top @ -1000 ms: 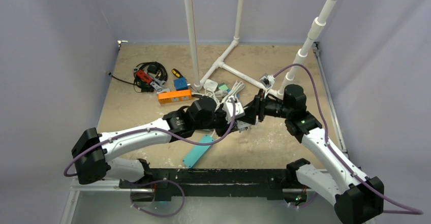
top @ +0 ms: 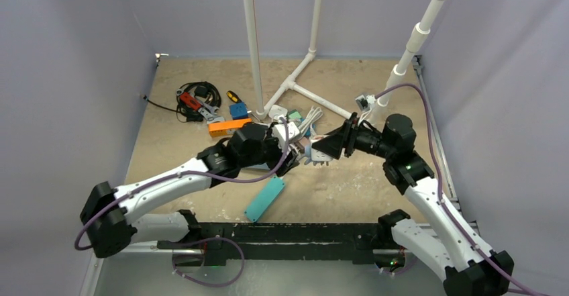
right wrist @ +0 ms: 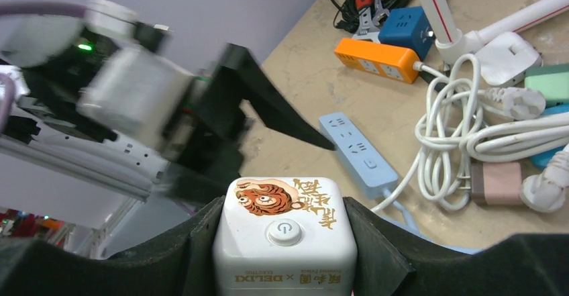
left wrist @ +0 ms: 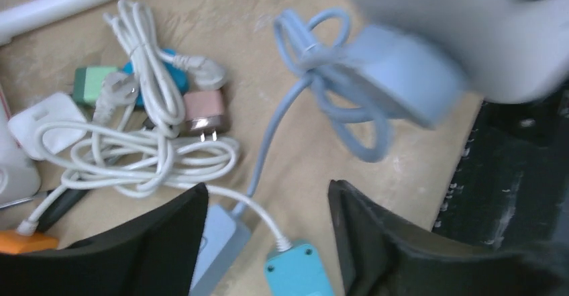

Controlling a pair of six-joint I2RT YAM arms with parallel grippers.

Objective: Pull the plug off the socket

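Observation:
A white power socket (right wrist: 285, 235) with a tiger print and button sits in the right wrist view, with my right gripper (top: 325, 145) shut on it. In the left wrist view a pale blue plug (left wrist: 409, 74) with a coiled cord is blurred beside it. My left gripper is part open, its dark fingers apart with nothing held between them, a little left of the socket in the top view. Below it lie a light blue strip (right wrist: 355, 152) and a teal strip (top: 264, 199).
An orange strip (right wrist: 376, 58), white coiled cables (left wrist: 154, 155), small adapters and black cables with tools crowd the back left. White pipes (top: 315, 96) stand behind. The board is clear at the front right.
The fingers of my left gripper closed without getting hold of the pale blue plug at the white power socket. My left gripper has pulled back left, away from the socket. My right arm has moved slightly right and toward the front, with the socket still in its fingers.

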